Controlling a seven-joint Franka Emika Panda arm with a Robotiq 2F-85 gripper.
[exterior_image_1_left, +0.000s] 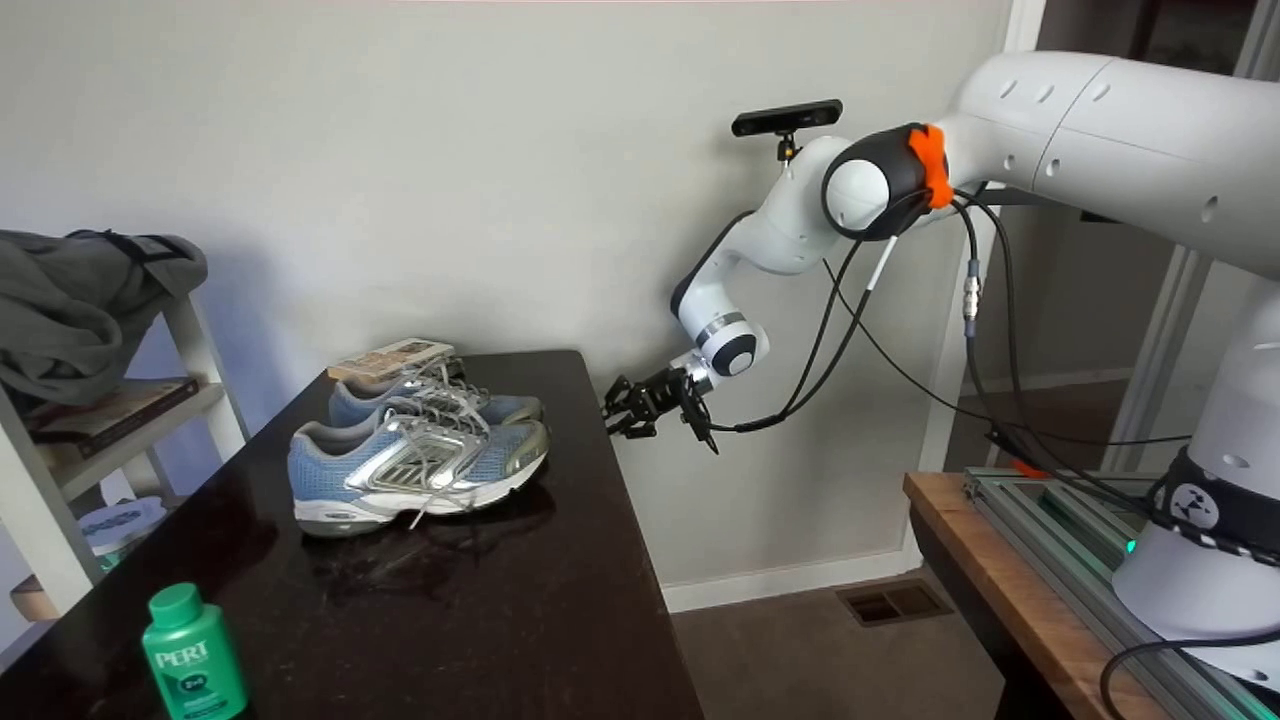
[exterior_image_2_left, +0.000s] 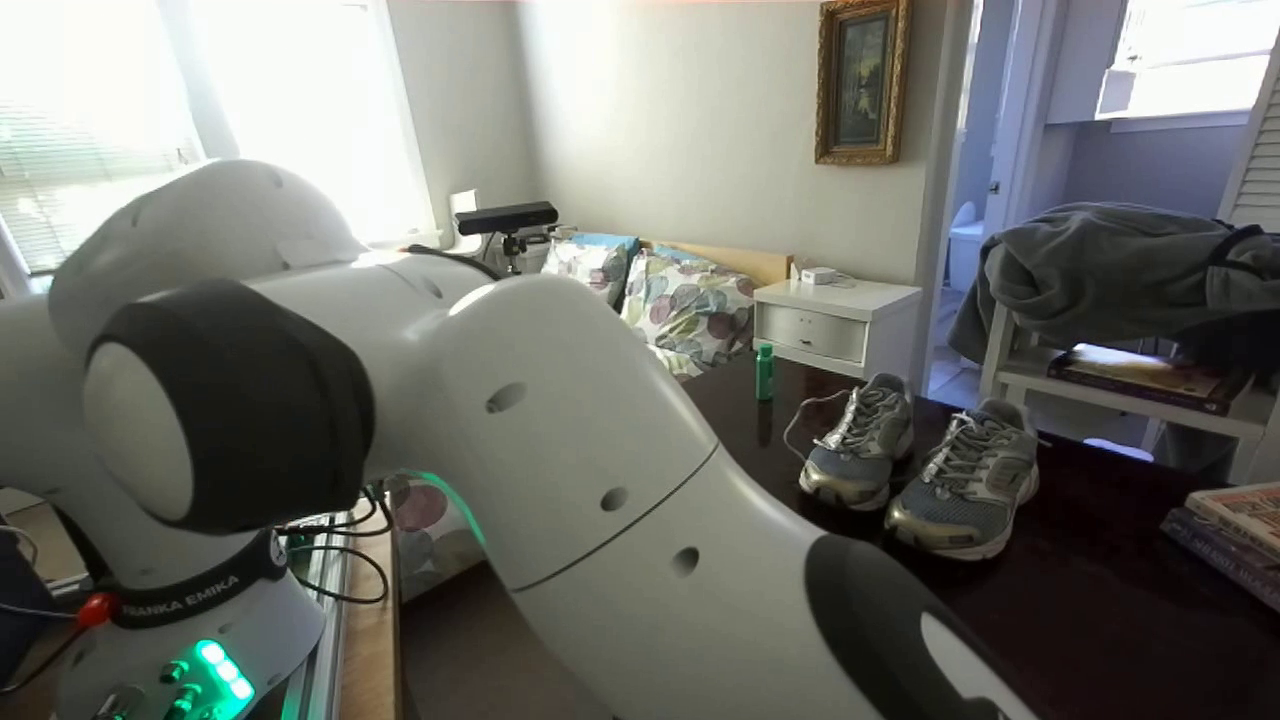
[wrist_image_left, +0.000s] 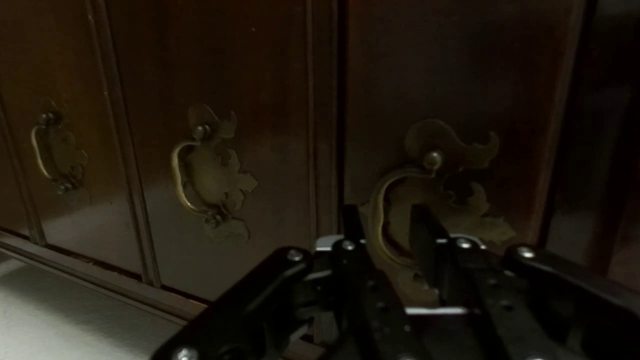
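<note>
Dark wooden drawer fronts with brass handles fill the wrist view. The nearest brass handle (wrist_image_left: 376, 207), a curved pull on an ornate plate (wrist_image_left: 480, 225), shows between the two fingers of my gripper. A visible gap parts the black fingers (wrist_image_left: 354, 223); the pull appears within it, nearer the left finger, and contact cannot be made out. From the first exterior view, my gripper (exterior_image_1_left: 609, 410) meets the far right edge of the dark dresser (exterior_image_1_left: 564, 600), its tips partly hidden by the dresser.
Farther along the drawer fronts are a second handle (wrist_image_left: 180, 174) and a third handle (wrist_image_left: 41, 150). On the dresser top stand grey-blue sneakers (exterior_image_1_left: 396, 474), a green bottle (exterior_image_1_left: 196, 660) and books (exterior_image_1_left: 390, 359). Open floor (exterior_image_1_left: 816, 672) separates the dresser from the robot's bench (exterior_image_1_left: 960, 528).
</note>
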